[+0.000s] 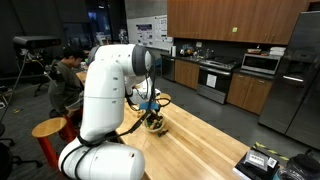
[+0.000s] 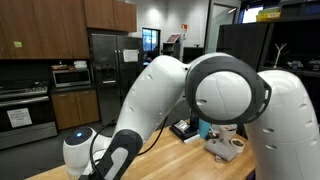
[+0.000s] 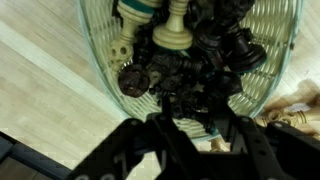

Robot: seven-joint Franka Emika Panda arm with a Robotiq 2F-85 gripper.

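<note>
A round woven basket [image 3: 270,88] with a pale rim fills the upper middle of the wrist view. Inside it lie several dark chess pieces [image 3: 212,35], together with a few light ones [image 3: 175,36]. My gripper reaches over the basket's near side, its dark fingers some way apart and low among the dark pieces. Black on black hides whether a piece is between the fingertips. In exterior view 1 the gripper is down at the basket [image 1: 154,124] on the table; exterior view 2 hides the fingers behind the arm.
Light chess pieces [image 3: 298,116] lie on the wooden table outside the basket, at the right of the wrist view. A dark boxy device [image 1: 258,162] is at the table's right. Bare tabletop [image 1: 195,145] lies between. Someone sits beyond the table.
</note>
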